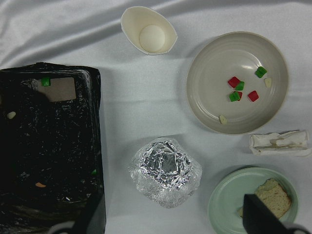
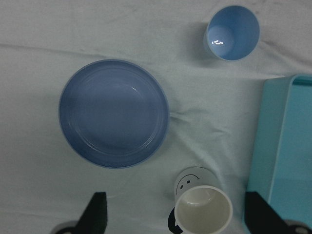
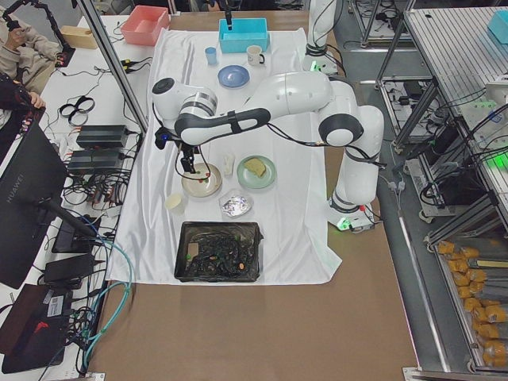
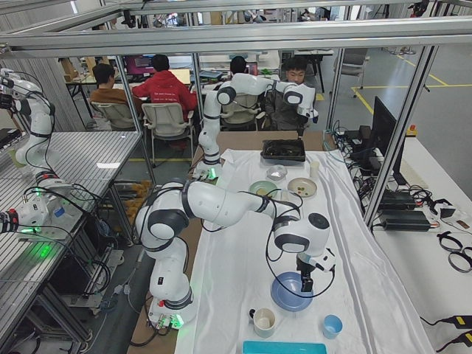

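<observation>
My left gripper stands open above the table, over a foil-covered bowl (image 1: 164, 173), with a black-lined tray (image 1: 44, 141), a cream plate (image 1: 214, 97) holding small red and green cubes, a paper cup (image 1: 148, 34), a folded wrapper (image 1: 279, 142) and a green plate (image 1: 224, 200) with bread (image 1: 273, 197) around it. My right gripper is open above the other end, over a smiley mug (image 2: 202, 207), near a blue plate (image 2: 113, 114), a blue cup (image 2: 231, 33) and a turquoise bin (image 2: 270, 136). Nothing shows between either pair of fingers.
A white cloth (image 3: 286, 238) covers the work area, with bare patches between the items. Monitors, cables and scissors (image 3: 79, 109) lie on a side bench along one side. A pink bin (image 3: 144, 24) stands on that bench. Metal frames surround the table.
</observation>
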